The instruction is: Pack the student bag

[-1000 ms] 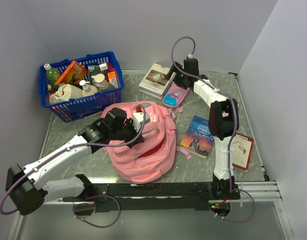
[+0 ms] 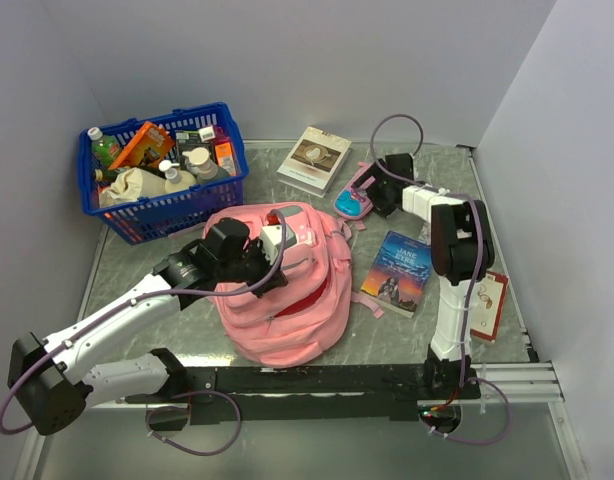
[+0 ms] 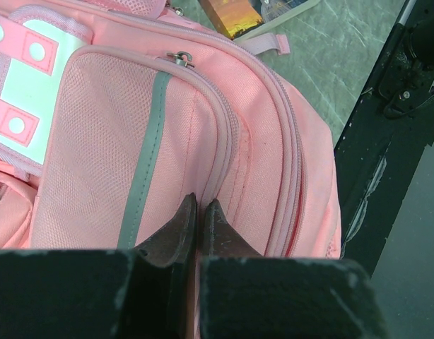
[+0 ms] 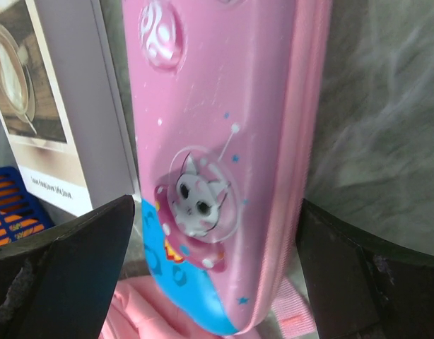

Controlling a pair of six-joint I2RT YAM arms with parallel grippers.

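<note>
The pink student bag (image 2: 312, 290) lies on the grey table, a dark red gap showing along one side. My left gripper is shut on a fold of the bag's fabric at the front pocket's edge (image 3: 224, 141). At the back of the table is a pink and blue pencil case (image 2: 353, 203) with a cat picture (image 4: 199, 194). My right gripper stands open over it, one finger (image 4: 86, 258) to each side of the case. In the right wrist view the case reaches close to the right finger (image 4: 344, 261). Its far end is cut off there.
A white-covered book (image 2: 315, 160) lies left of the pencil case. The Jane Eyre book (image 2: 397, 272) is right of the bag, and a red-edged book (image 2: 487, 305) lies by the right arm. A full blue basket (image 2: 167, 215) stands back left.
My right gripper has come toward the front and slightly right, and the pencil case has shifted a little to the right. The left arm and the bag look unmoved.
</note>
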